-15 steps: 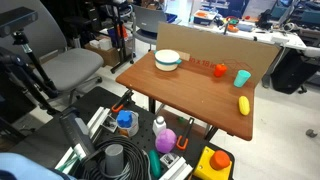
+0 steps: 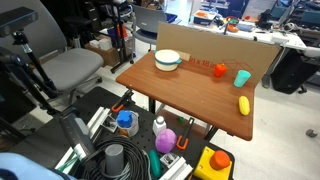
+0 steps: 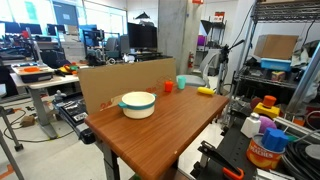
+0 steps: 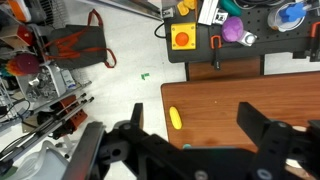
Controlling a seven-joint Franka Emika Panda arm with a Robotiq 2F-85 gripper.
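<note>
My gripper stands open in the wrist view, its dark fingers wide apart and nothing held between them, with the wooden table and the yellow object visible below. On that table [image 2: 195, 97] a white pot with a green band [image 2: 167, 60] sits at the back left. A red tomato-like object [image 2: 220, 70] and a teal cup [image 2: 242, 77] are toward the back right. Near the right edge lies a yellow, elongated object [image 2: 244, 105], also visible as the yellow object [image 4: 175, 118] in the wrist view. The gripper is well above these things; neither exterior view shows its fingers.
A cardboard panel [image 2: 205, 45] borders the table's back. In front, a black surface holds a yellow block with an orange top [image 2: 213, 164], a purple ball [image 2: 165, 140], a blue-lidded jar [image 2: 125, 120] and coiled cable [image 2: 108, 165]. Black clamps [image 3: 222, 162] grip the edge. The table's middle is bare.
</note>
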